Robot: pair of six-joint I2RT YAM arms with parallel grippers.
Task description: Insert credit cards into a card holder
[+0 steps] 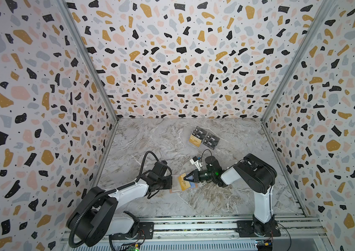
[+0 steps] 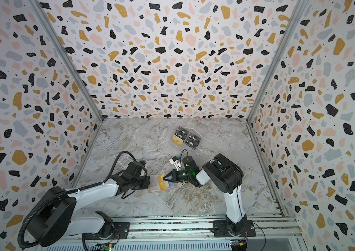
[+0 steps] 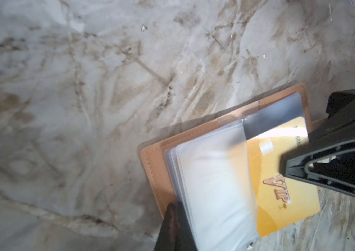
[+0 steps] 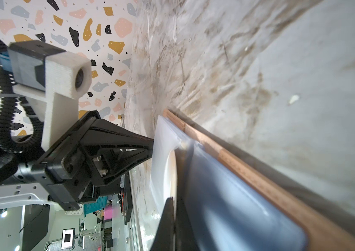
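A tan card holder [image 3: 156,171] lies open on the table, its clear sleeves [image 3: 215,179] stacked on top. The yellow VIP card [image 3: 288,200] lies over the holder's right half, and a yellow tint shows through the sleeve's edge beside it. In the right wrist view the card's edge [image 4: 171,173] runs down to the fingertips of my right gripper, shut on it. My left gripper is shut at the sleeves' left edge; whether it pinches a sleeve is unclear. From above, both grippers face each other across the holder.
Farther back on the table, several black VIP cards [image 1: 211,141] and another yellow card [image 1: 195,140] lie grouped together. Bare marble [image 1: 152,133] surrounds them, with open room at the left and right. The two arms close in tightly around the holder.
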